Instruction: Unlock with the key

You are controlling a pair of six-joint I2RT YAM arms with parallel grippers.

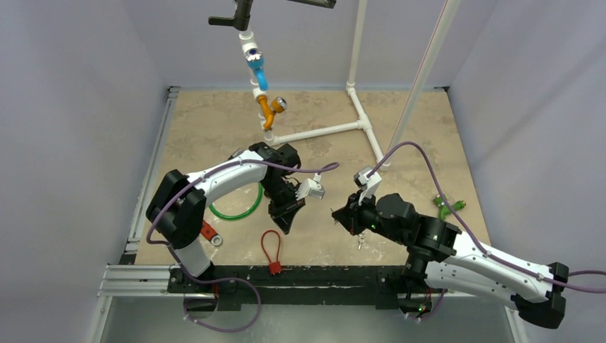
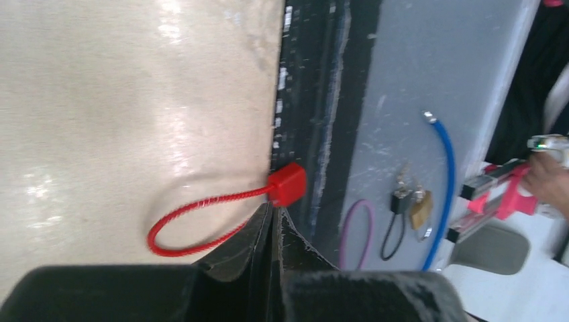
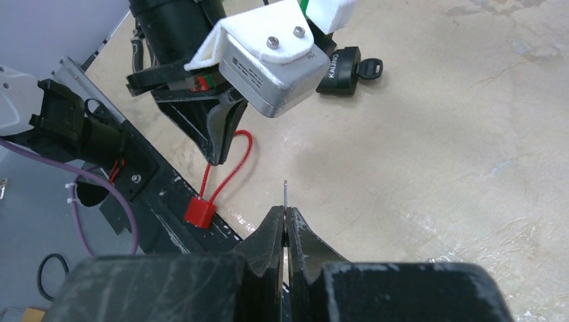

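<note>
A red cable lock (image 1: 275, 267) lies at the table's front edge, its body over the border of the dark rail and its cable loop on the tabletop. In the left wrist view the lock body (image 2: 288, 184) appears just beyond the tips of my left gripper. That gripper (image 1: 286, 231) is shut with nothing showing between its fingers. To the right, my right gripper (image 1: 335, 216) is shut above the table. A thin metal sliver, looking like a key seen edge-on (image 3: 285, 193), sticks out between its fingertips.
Loose keys (image 1: 361, 241) lie below the right gripper. A black lock with its key (image 3: 339, 71) sits behind the left gripper. A green ring (image 1: 236, 216), a red-handled tool (image 1: 210, 234) and white pipework (image 1: 319, 133) surround the arms.
</note>
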